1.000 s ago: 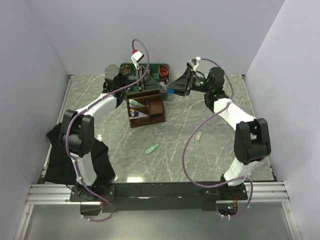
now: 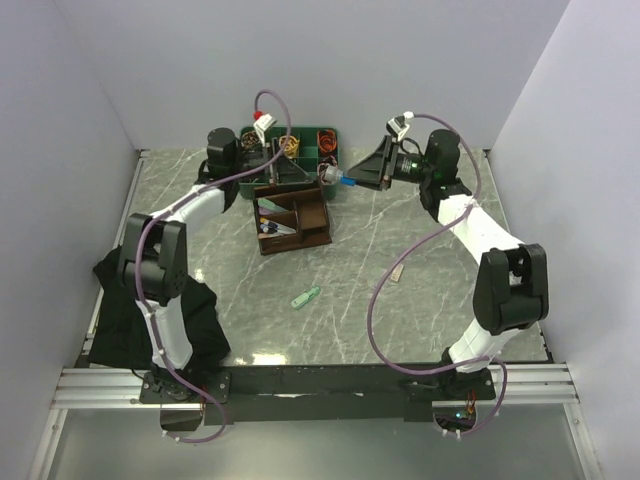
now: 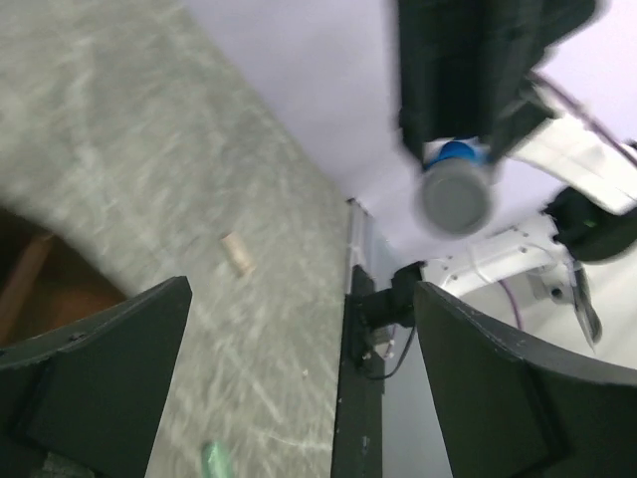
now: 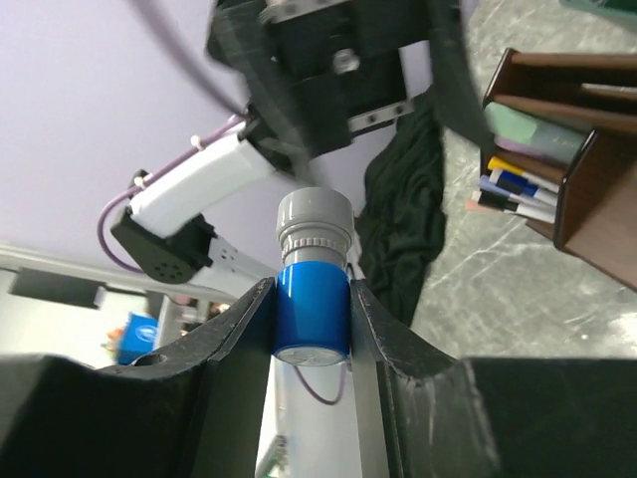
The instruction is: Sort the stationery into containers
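My right gripper (image 2: 358,178) is shut on a blue cylinder with a silver end (image 4: 311,309), held in the air right of the wooden organizer (image 2: 312,216). My left gripper (image 2: 305,176) stands open above the organizer's back; in the left wrist view (image 3: 294,368) its fingers are wide apart, with the cylinder's silver end beyond them. The organizer holds pens (image 4: 513,194) and pale green items (image 4: 532,129). A green item (image 2: 305,297) and a small beige piece (image 2: 396,273) lie loose on the marble table.
A green compartment bin (image 2: 327,135) with coiled orange items stands at the back, partly under my left arm. A black cloth (image 2: 120,310) drapes over the left front. The table's middle and right are largely clear.
My right gripper has moved slightly right, carrying the cylinder away from my left gripper. The left arm has shifted a little to the left.
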